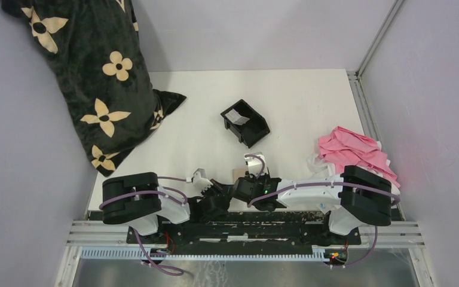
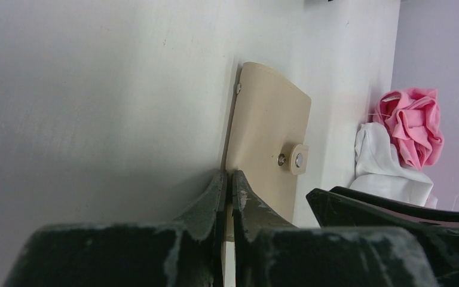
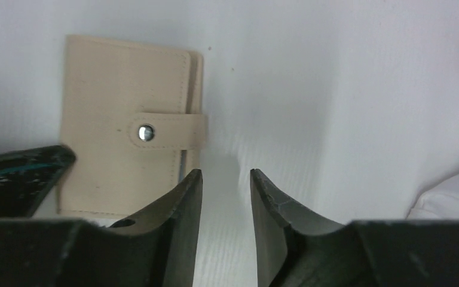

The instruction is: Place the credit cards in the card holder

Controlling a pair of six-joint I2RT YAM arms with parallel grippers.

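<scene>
The tan card holder [image 2: 263, 131], with its snap strap [image 3: 166, 130], lies on the table near the front. In the left wrist view my left gripper is shut on its spine edge. My right gripper is part open just right of the holder in its wrist view, with nothing between its fingers. In the top view the holder [image 1: 239, 175] is mostly hidden under the arms.
A black box [image 1: 255, 125] with pale cards or paper [image 1: 236, 116] stands behind the holder. Pink cloth [image 1: 349, 149] and white cloth lie at the right, a dark patterned fabric [image 1: 104, 78] at the left.
</scene>
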